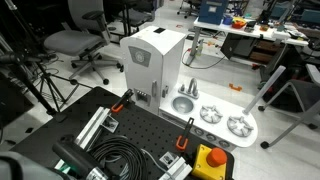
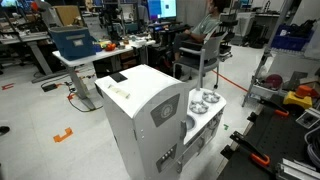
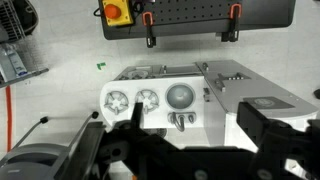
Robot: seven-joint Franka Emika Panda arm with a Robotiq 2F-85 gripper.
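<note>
In the wrist view my gripper stands open, its two dark fingers spread wide apart at the lower left and right. Nothing is held between them. Below lies a white toy kitchen unit (image 3: 150,80) with two burners (image 3: 117,102) and a round sink basin (image 3: 180,96) with a faucet. Beside the sink rises a tall white cabinet (image 1: 153,62), its door closed; its grey top and side (image 3: 262,90) show at the right of the wrist view. I cannot make out the gripper in the exterior views.
A black table (image 1: 150,130) adjoins the kitchen's front, with orange-handled clamps (image 1: 183,142) along its edge. A yellow box with a red button (image 1: 211,160) sits on one corner. Coiled black cable (image 1: 118,158) lies on the table. Burners and basin look empty.
</note>
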